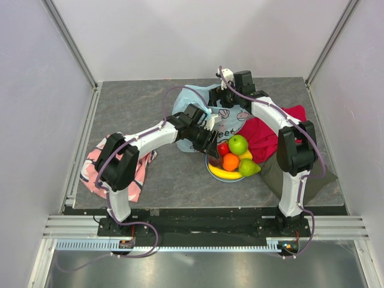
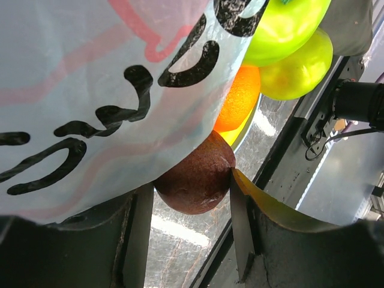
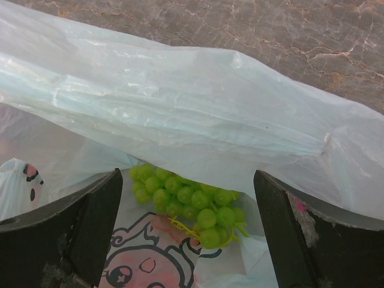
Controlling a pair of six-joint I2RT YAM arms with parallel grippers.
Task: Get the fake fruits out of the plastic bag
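Observation:
My left gripper is shut on a dark red-brown round fruit (image 2: 195, 174), over the left edge of a plate (image 1: 222, 179) holding a green apple (image 1: 238, 144), red fruit, orange (image 1: 230, 161), banana (image 1: 223, 173) and green pear (image 1: 251, 167). The printed plastic bag (image 1: 186, 102) lies behind, its side filling much of the left wrist view. My right gripper is open above the bag's mouth; in the right wrist view green grapes (image 3: 186, 198) show inside, between and beyond its fingers.
A red cloth (image 1: 264, 138) and an olive cushion (image 1: 318, 180) lie at the right. A pink patterned cloth (image 1: 96, 174) lies at the left. The table is clear at the back left and front middle.

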